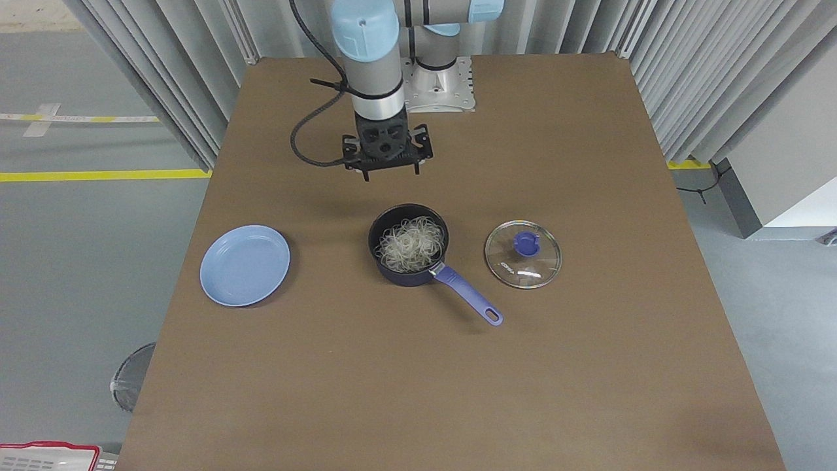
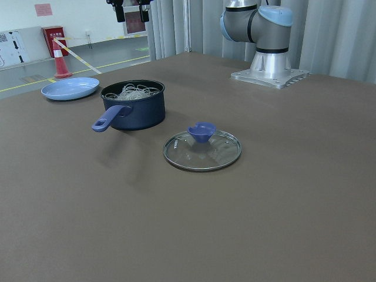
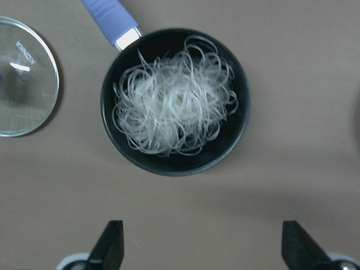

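Note:
A dark saucepan (image 1: 386,270) with a long blue handle holds a tangle of white noodles (image 1: 409,243), seen from above in the wrist view (image 3: 169,101). My gripper (image 1: 392,171) hangs above and behind the pan in the front view, and high at the top edge in the left view (image 2: 132,13). Its two fingers stand wide apart at the bottom of the wrist view, with nothing between them. A glass lid (image 1: 507,267) with a blue knob lies right of the pan, and a light blue plate (image 1: 244,265) lies to its left.
The brown table (image 1: 455,392) is bare across its front half and around the items. The arm's base (image 2: 267,76) stands on a metal mounting plate at the back edge, in front of grey curtains.

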